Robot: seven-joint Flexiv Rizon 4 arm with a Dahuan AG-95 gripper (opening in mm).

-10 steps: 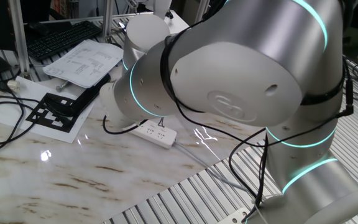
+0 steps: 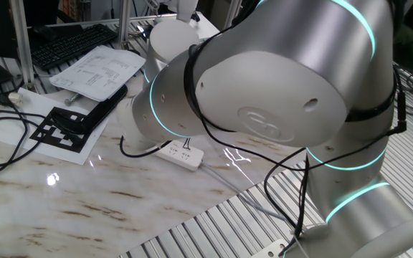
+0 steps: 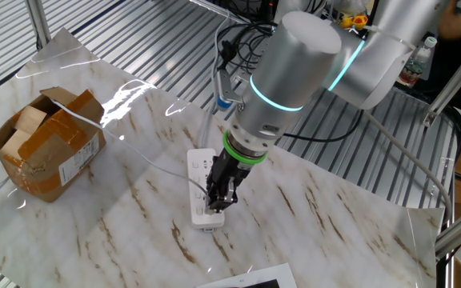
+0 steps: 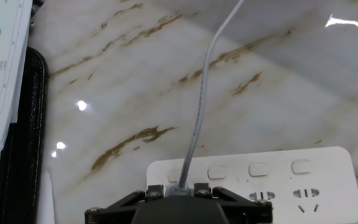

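A white power strip (image 4: pixel 328 177) with a row of switches and sockets lies on the marble-patterned table; it also shows in exterior view 2 as a white strip (image 3: pixel 201 164). Over its end farthest from the strip's own cord, my gripper points down. A pale plug (image 4: pixel 179 191) sits between its fingers, which appear to touch it on both sides. From the plug a thin grey cable (image 4: pixel 201 106) runs away across the table. The gripper body hides the plug's prongs and the socket below, so whether it is seated cannot be told.
An open cardboard box (image 3: pixel 50 148) stands on the table, with the thin cable passing over it. Papers (image 2: pixel 97 72) and a printed marker sheet (image 2: pixel 67 132) lie near a black flat object (image 4: pixel 27 124). Marble surface between box and strip is mostly clear.
The arm has shifted very slightly since one second ago. The power strip stays in place.
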